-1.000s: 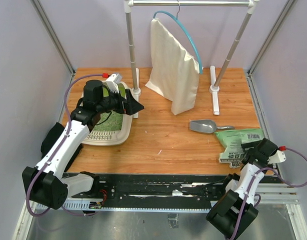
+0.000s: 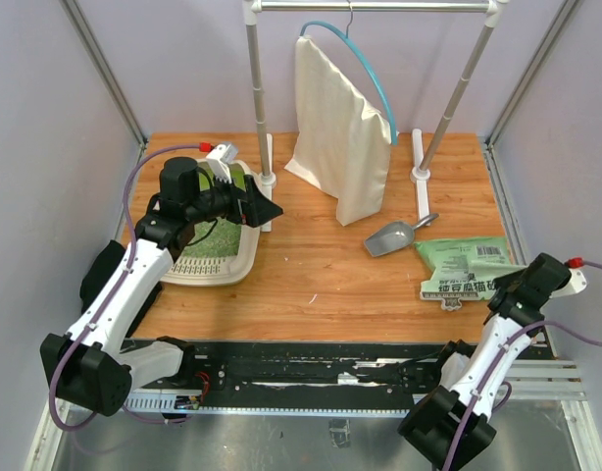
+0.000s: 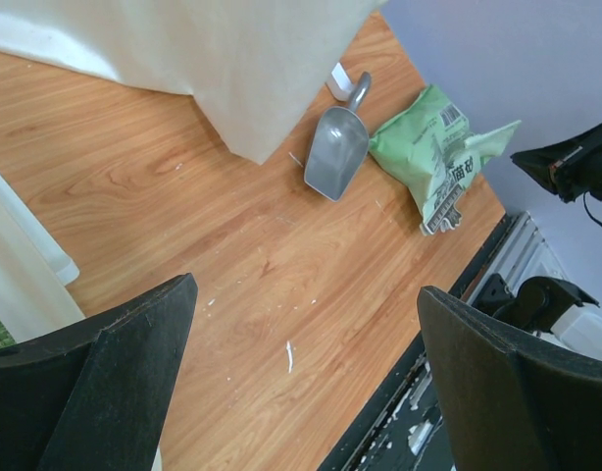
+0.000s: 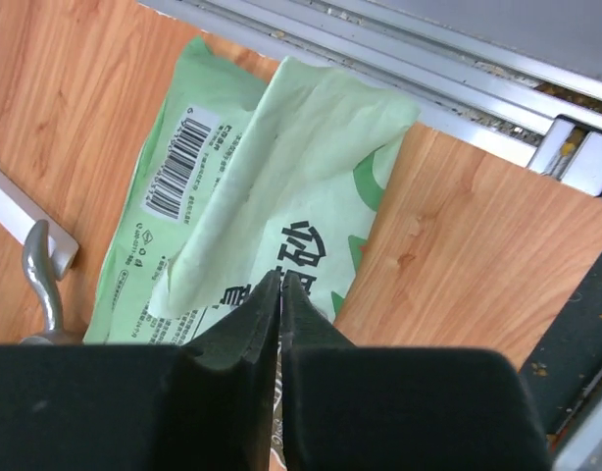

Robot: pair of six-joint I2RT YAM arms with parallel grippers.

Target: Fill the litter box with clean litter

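Note:
The green litter bag (image 2: 460,257) lies flat at the right of the table, its top folded over and a clear clip (image 2: 451,296) along its front edge. In the left wrist view, my right gripper is raised just right of the bag, apart from it. Its fingertips (image 4: 268,294) lie almost together in the right wrist view, nothing visible between them; whether they are fully shut is unclear. A grey metal scoop (image 2: 390,238) rests left of the bag. Over the litter box (image 2: 209,272), which shows green inside, my left gripper (image 2: 265,206) hangs open and empty.
A cream cloth (image 2: 335,128) hangs from a blue hanger on a white rack (image 2: 265,118) whose feet stand on the table. Walls close in both sides. The table's middle (image 2: 321,285) is free except for small white scraps.
My right gripper moved right. The bag shifted slightly left and its top fold changed. The scoop turned, its handle now pointing up and right. My left arm stayed put.

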